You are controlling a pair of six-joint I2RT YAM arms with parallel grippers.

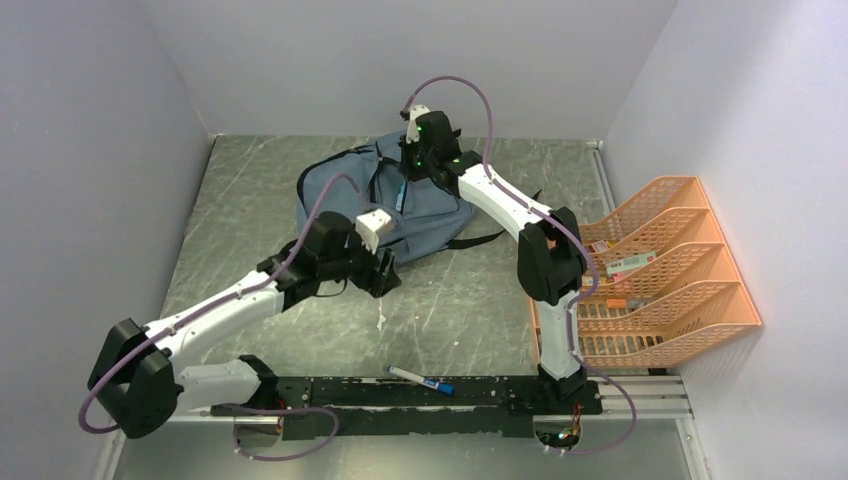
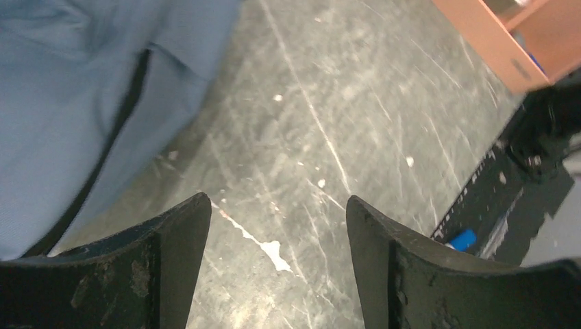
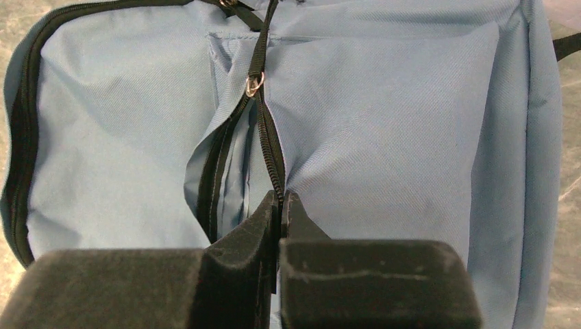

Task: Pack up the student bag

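Note:
The blue-grey student bag point(image 1: 432, 233) lies on the marbled table, and its front pocket's unzipped opening shows between zipper edges point(image 3: 272, 147) in the right wrist view. My right gripper is shut at that opening, with the thin black-zippered edge running between its fingertips. A narrow lighter-blue strip point(image 1: 401, 197) shows in the opening from above; what it is I cannot tell. Just past the bag's front side, my left gripper point(image 1: 388, 277) hovers open and empty. Bare table lies between its fingers in the left wrist view.
An orange slotted organizer point(image 1: 690, 345) stands at the right with several small items, among them a pale green-and-white box point(image 1: 630, 263). A white-and-blue marker point(image 1: 420, 379) lies at the table's front edge. Clear table stretches in front of the bag.

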